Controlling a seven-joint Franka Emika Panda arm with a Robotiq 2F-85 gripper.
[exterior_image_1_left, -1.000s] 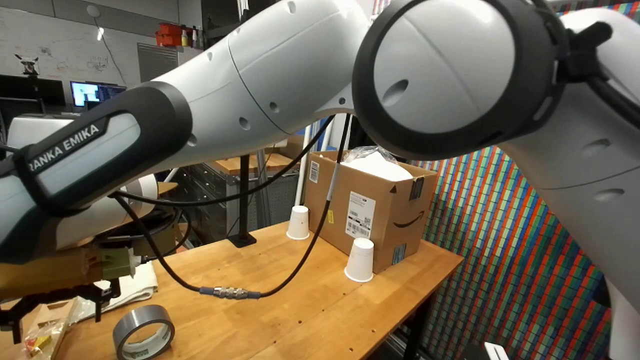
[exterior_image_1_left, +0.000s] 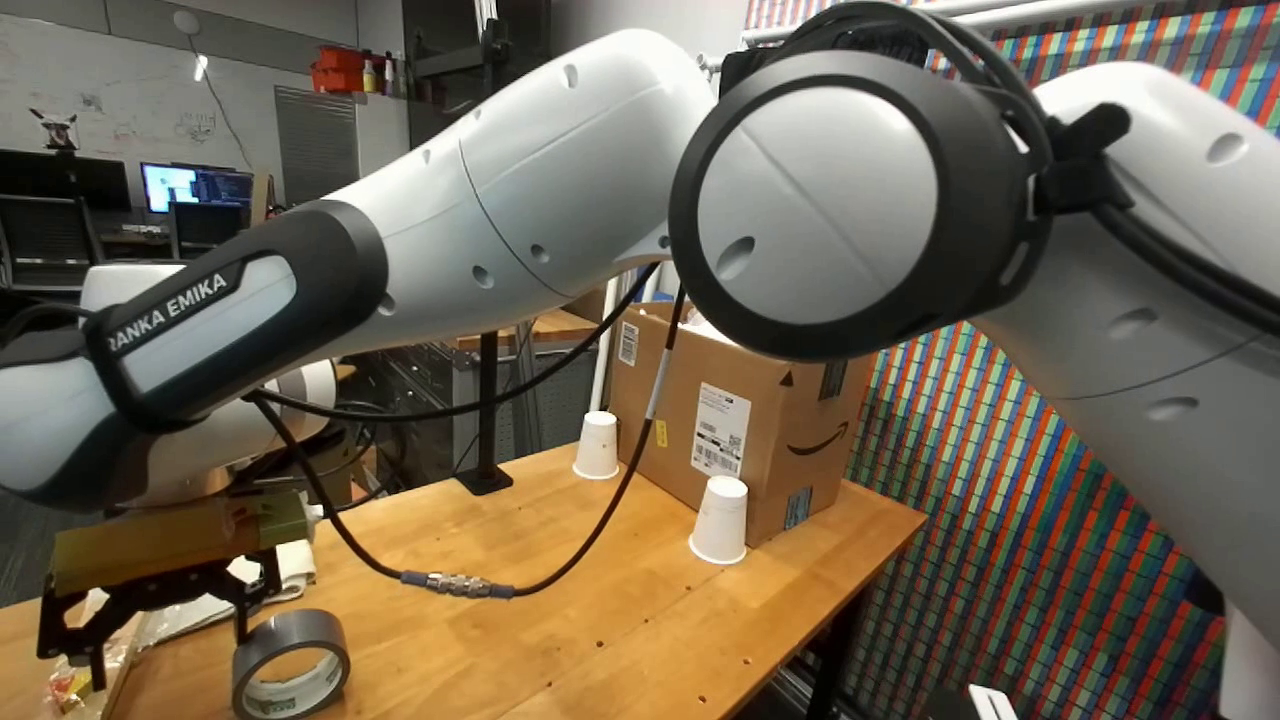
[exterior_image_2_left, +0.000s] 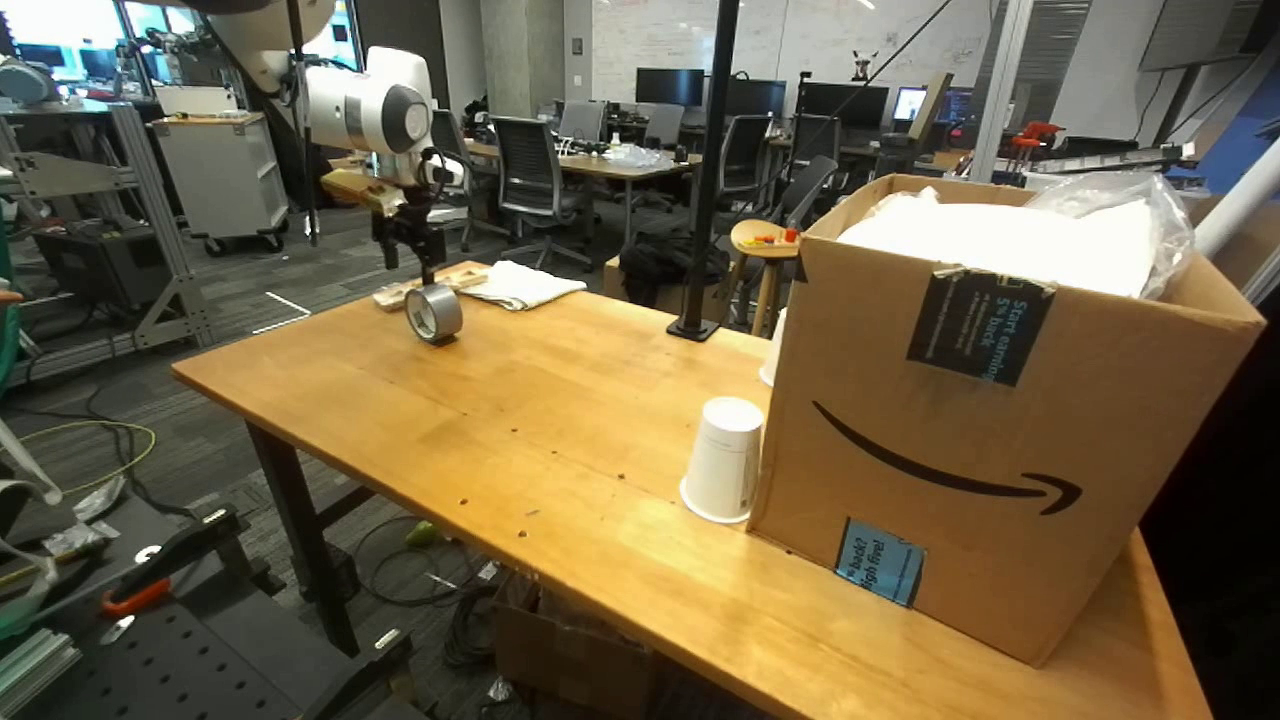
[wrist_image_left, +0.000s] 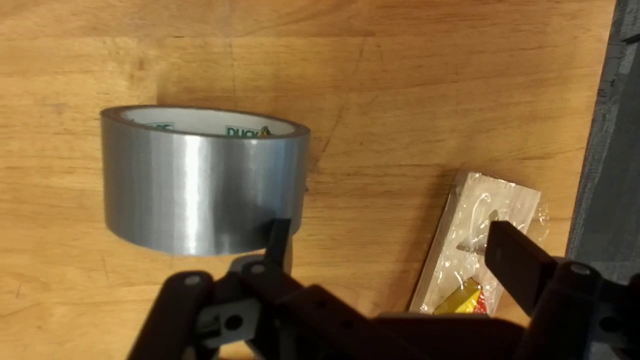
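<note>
A silver roll of duct tape (wrist_image_left: 204, 189) stands on its edge on the wooden table (exterior_image_2_left: 480, 408), its hole showing in the first exterior view. My gripper hangs over the table with its fingers wide apart and nothing held between them. In the wrist view one finger (wrist_image_left: 279, 243) overlaps the tape's near side; whether it touches cannot be told. The other finger (wrist_image_left: 519, 264) is over a wrapped wooden block (wrist_image_left: 468, 240) with a yellow and red piece at its end. From the second exterior view, the gripper (exterior_image_2_left: 408, 258) is just above and behind the tape roll (exterior_image_2_left: 434, 313).
Two upturned white cups, one near (exterior_image_1_left: 720, 520) and one farther back (exterior_image_1_left: 596, 445), stand beside a large cardboard box (exterior_image_1_left: 768, 420). A folded white cloth (exterior_image_2_left: 522, 286) lies near the far edge. The table's middle is clear, though a cable (exterior_image_1_left: 576, 558) hangs from the arm.
My gripper has shifted right in the first exterior view, so that one finger now overlaps the top of the tape roll. The roll seems slightly shifted; the cups and box have stayed put.
</note>
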